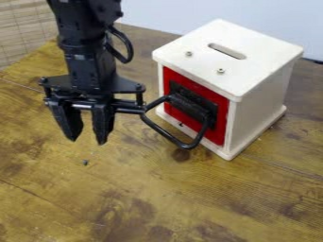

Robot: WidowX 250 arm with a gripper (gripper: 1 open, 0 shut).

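Observation:
My black gripper (85,123) hangs at the left of the view above the wooden table, its two fingers apart and pointing down, with nothing seen between them. To its right stands a white box (233,57) with a slot in the top and a red front panel (213,131) that carries a black fitting. A black looped cable or bar runs between the gripper's side and that front; whether it touches the fitting is unclear.
The wooden table (139,203) is bare in the foreground. A woven mat (25,28) lies at the back left corner.

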